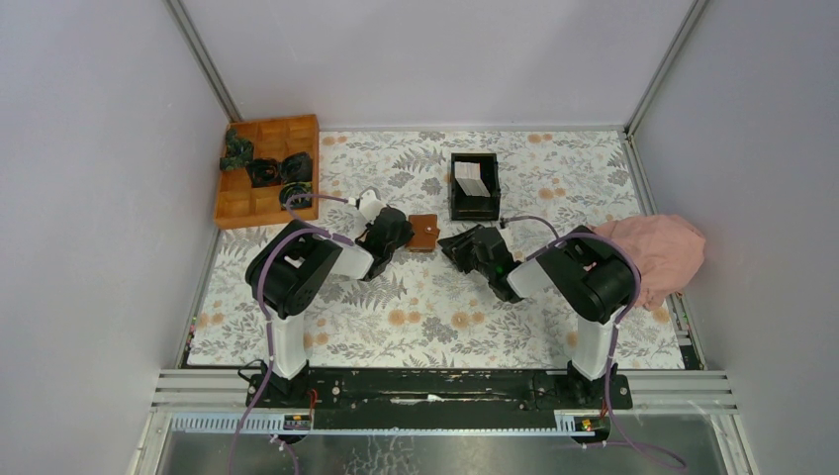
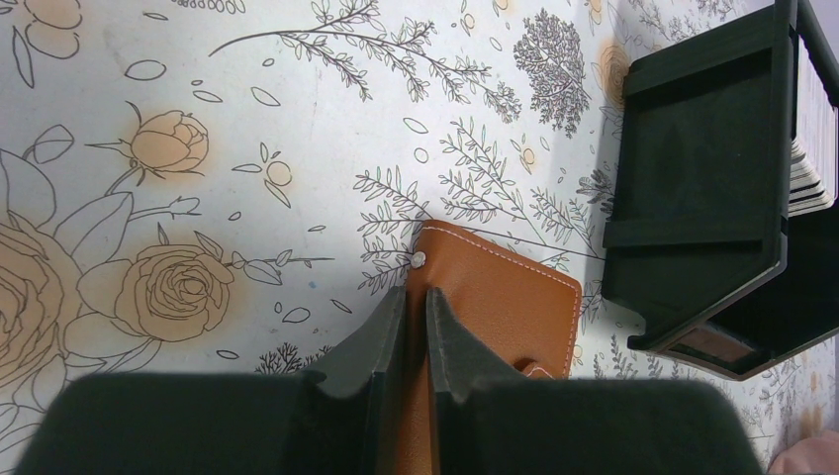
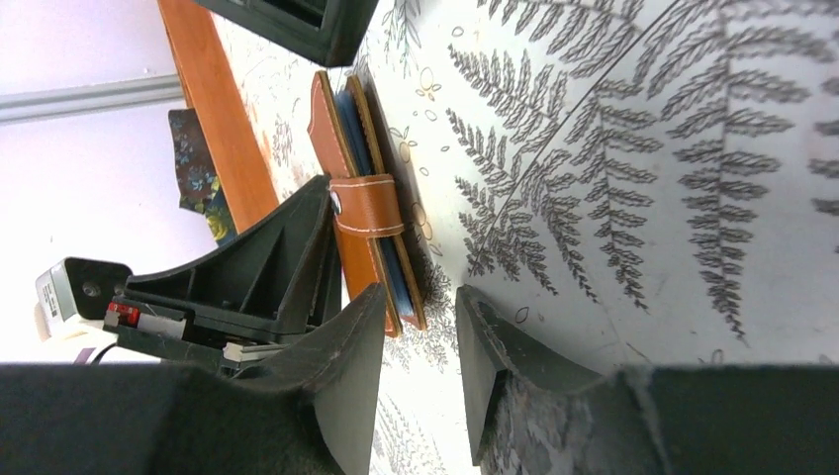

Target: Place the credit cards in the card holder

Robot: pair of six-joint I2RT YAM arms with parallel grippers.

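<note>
The brown leather card holder [image 1: 421,233] [image 2: 505,317] [image 3: 364,206] rests on the floral mat in the centre, with a strap and snap across it. My left gripper [image 1: 406,235] is shut on its left side. My right gripper [image 1: 447,245] is part open just right of the holder, its fingers apart from it. A stack of white cards [image 1: 469,178] [image 2: 811,129] stands in a black box [image 1: 495,203] [image 2: 693,158] behind the grippers.
A wooden organiser [image 1: 237,208] with dark items sits at the back left. A pink cloth bundle [image 1: 658,257] lies at the right. The front middle of the mat is clear.
</note>
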